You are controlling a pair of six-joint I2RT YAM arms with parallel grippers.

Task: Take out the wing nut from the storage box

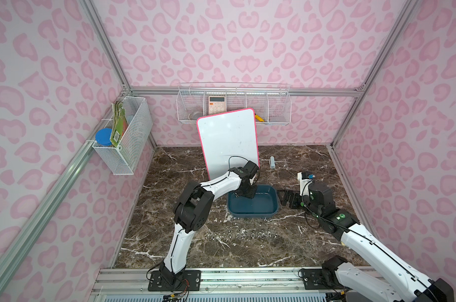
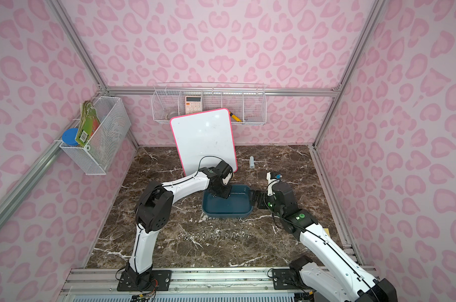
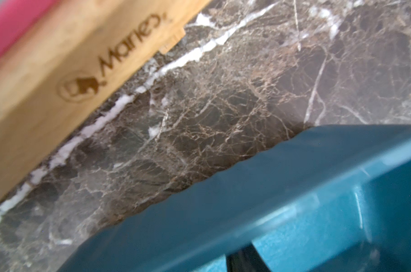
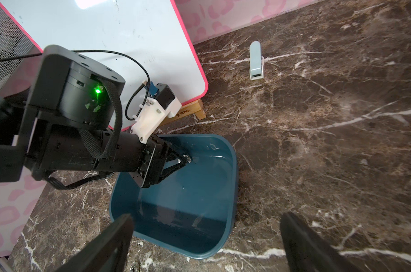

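Note:
The dark teal storage box (image 1: 253,206) sits in the middle of the table. My left gripper reaches down inside it near the back wall, fingers apart; a small metallic piece (image 4: 188,158), perhaps the wing nut, is at the fingertips, and I cannot tell whether they grip it. In the left wrist view the box rim fills the lower part and hides most of the fingers. My right gripper is open, beside and above the box's right side, with nothing between its fingers.
A pink-edged whiteboard (image 1: 228,138) on a wooden stand is close behind the box. A pale grey stapler-like object (image 4: 255,61) lies at the back right. Small metal parts (image 1: 243,235) lie in a row in front. The table's right side is largely clear.

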